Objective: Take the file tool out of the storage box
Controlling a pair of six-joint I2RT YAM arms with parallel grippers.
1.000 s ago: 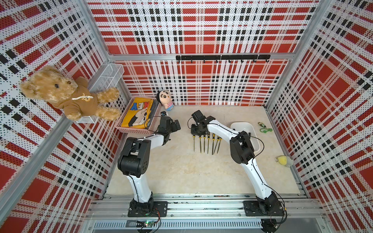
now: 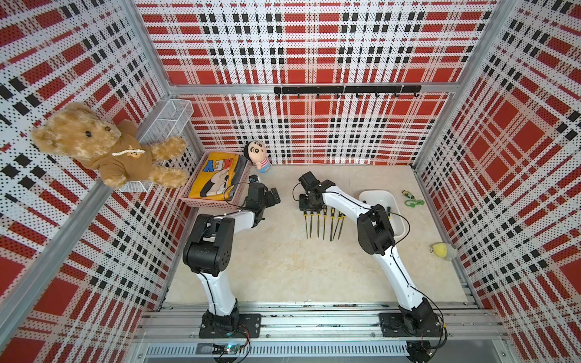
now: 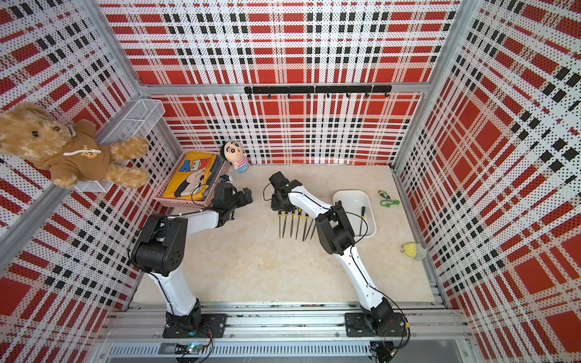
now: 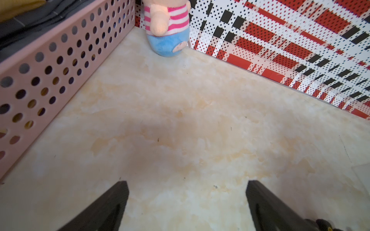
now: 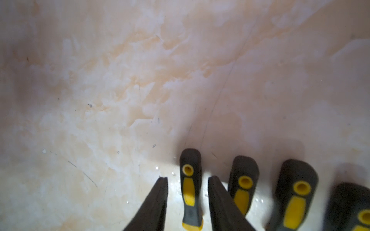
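Note:
Several files with black and yellow handles (image 5: 188,192) lie side by side on the table, mid-view, tips toward the front. My right gripper is low over the handle at the row's left end, a blurred fingertip either side of it, part open; whether it touches cannot be seen. A white storage box (image 3: 369,224) with dark-handled tools inside stands to the row's right. My left gripper is open over bare table beside the pink basket (image 4: 57,96), nothing between its fingers.
A doll (image 2: 257,157) stands at the back beside the basket. Small green items (image 2: 414,202) and a yellow object (image 2: 441,251) lie at the right. A teddy bear (image 2: 115,151) sits high on the left. The front of the table is clear.
My right gripper has shifted slightly rightward, and the leftmost file appears moved slightly right with it. The left arm is unchanged.

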